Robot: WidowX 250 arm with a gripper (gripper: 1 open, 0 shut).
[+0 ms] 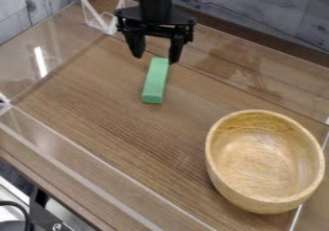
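Observation:
The black gripper (154,42) hangs at the top middle of the camera view, its two fingers spread wide apart and open. A green rectangular block (156,81) lies on the wooden surface just below it, in the space under and between the fingers. Whether the fingertips are lowered to the surface is hard to tell.
A large light wooden bowl (264,153) sits at the lower right. Clear plastic panels edge the wooden surface. The left and lower middle of the surface (115,139) are clear.

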